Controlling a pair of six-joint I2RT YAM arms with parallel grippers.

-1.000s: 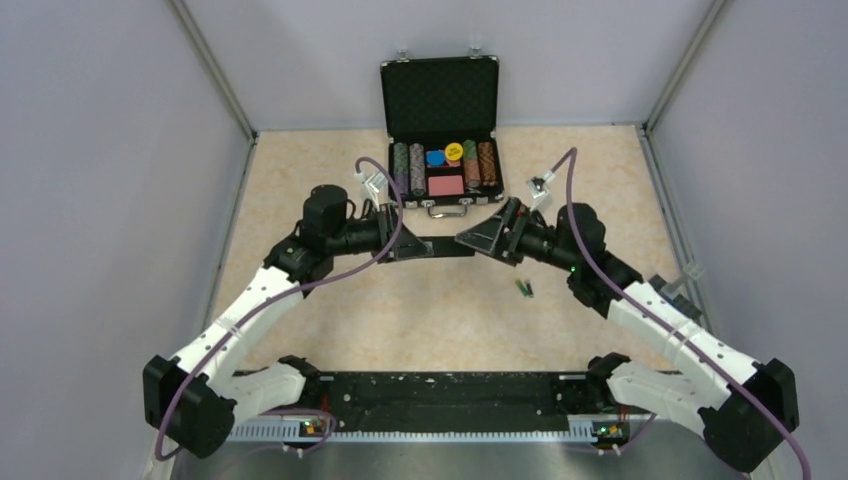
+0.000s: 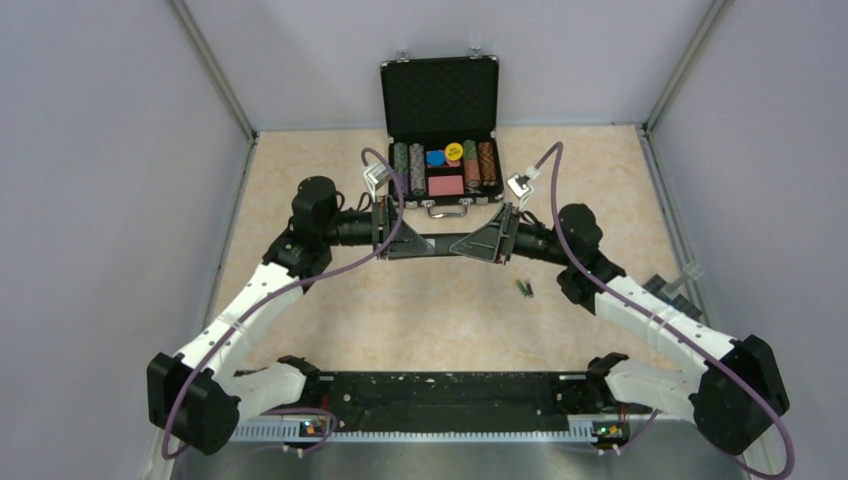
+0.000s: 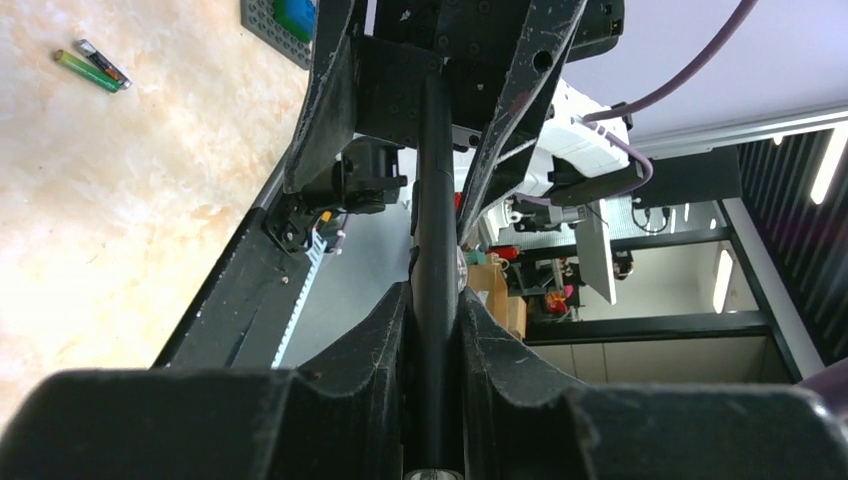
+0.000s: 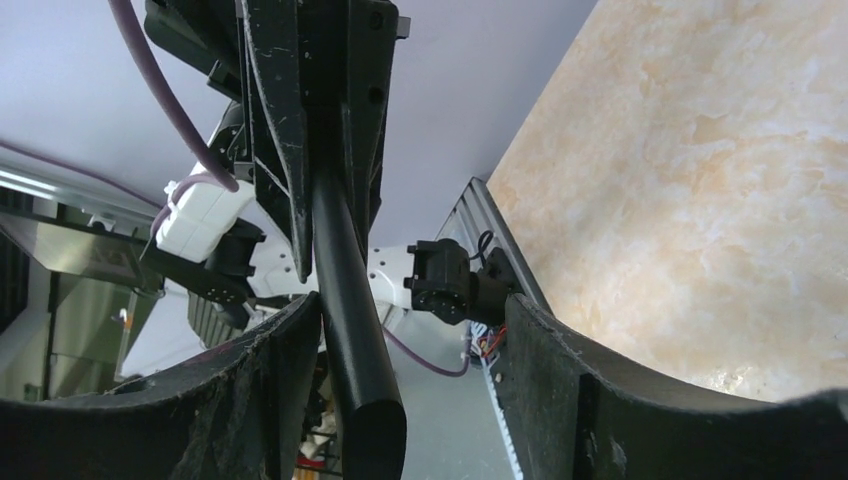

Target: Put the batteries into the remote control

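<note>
Held level in mid-air between the arms is the black remote control (image 2: 445, 243), seen edge-on in the wrist views (image 3: 433, 260) (image 4: 355, 330). My left gripper (image 2: 410, 243) is shut on one end of it. My right gripper (image 2: 475, 243) surrounds the other end; in the right wrist view its fingers look apart, though whether they touch the remote is unclear. Two batteries, one green (image 3: 85, 70) and one darker (image 3: 105, 65), lie side by side on the table below, right of centre.
An open case of poker chips (image 2: 445, 185) stands at the back centre. A grey object (image 2: 670, 290) lies at the table's right edge. The front middle of the table (image 2: 420, 320) is clear.
My right gripper has moved left onto the remote's free end. The left arm has shifted slightly, still holding the remote.
</note>
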